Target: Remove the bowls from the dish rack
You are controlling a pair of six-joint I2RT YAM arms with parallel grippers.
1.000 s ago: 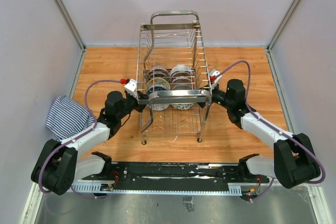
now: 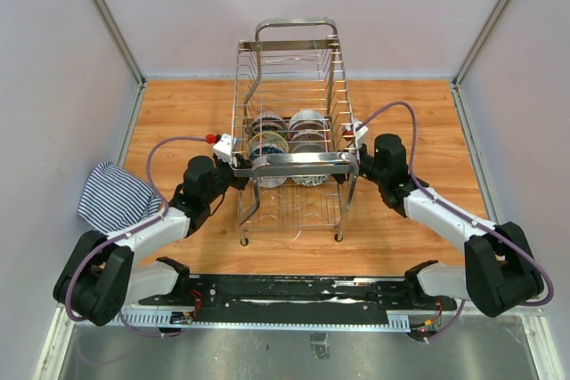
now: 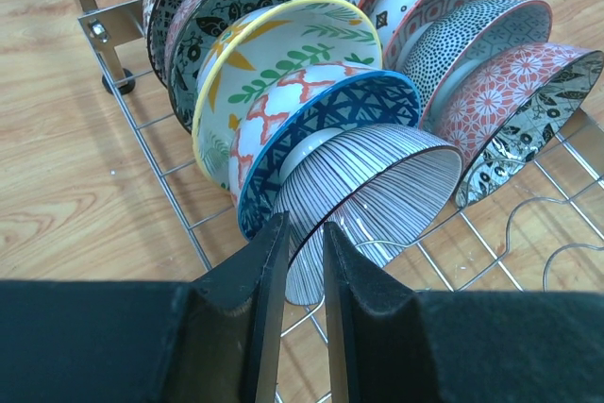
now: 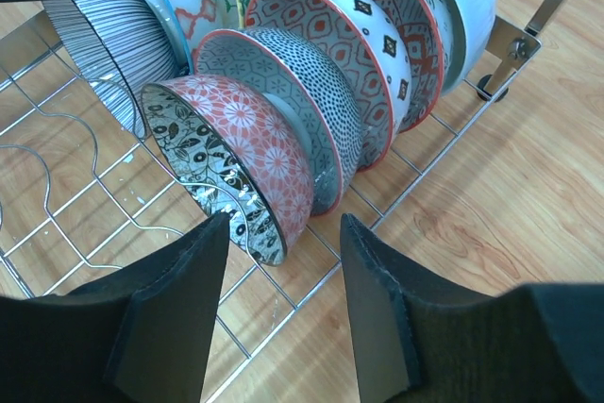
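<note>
The dish rack (image 2: 294, 165) holds several patterned bowls in two rows. My left gripper is shut on the rim of the blue-striped bowl (image 3: 387, 186) at the front of one row, beside a blue-patterned bowl (image 3: 363, 96). My right gripper stands open just before the pink bowl with black floral interior (image 4: 245, 139), behind which sit a blue dotted bowl (image 4: 330, 110) and red-rimmed bowls (image 4: 377, 63).
A striped cushion or cloth (image 2: 116, 195) lies at the left. Wood floor (image 2: 427, 113) is clear on either side of the rack. The rack's wire dividers stand around the bowls.
My right arm has shifted slightly left and its wrist has moved a little against the rack's side. The left arm looks almost unchanged.
</note>
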